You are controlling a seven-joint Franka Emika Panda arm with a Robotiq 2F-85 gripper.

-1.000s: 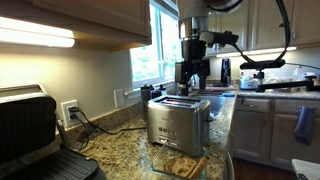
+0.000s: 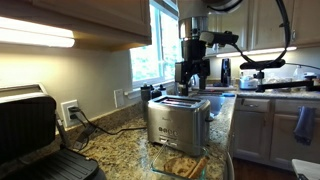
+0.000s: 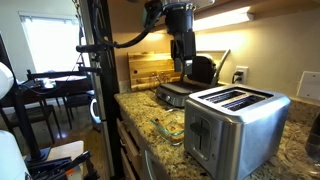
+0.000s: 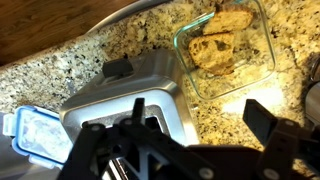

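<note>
On the granite counter stands a silver toaster [image 2: 174, 122], its slots facing up. A clear glass dish [image 4: 262, 72] with pieces of bread [image 4: 213, 52] in it lies beside the toaster; in exterior view 1 it is in front of it. My gripper hangs above the toaster, fingers apart and nothing between them. In the wrist view one finger [image 4: 142, 112] overlaps the toaster top, and the other finger [image 4: 258, 116] is over bare counter near the dish.
A black open grill [image 2: 38, 135] sits at the left of the counter in exterior view 1. A blue-rimmed lid [image 4: 38, 135] lies on the toaster's other side from the glass dish. An upper cabinet [image 2: 85, 20] overhangs the left side.
</note>
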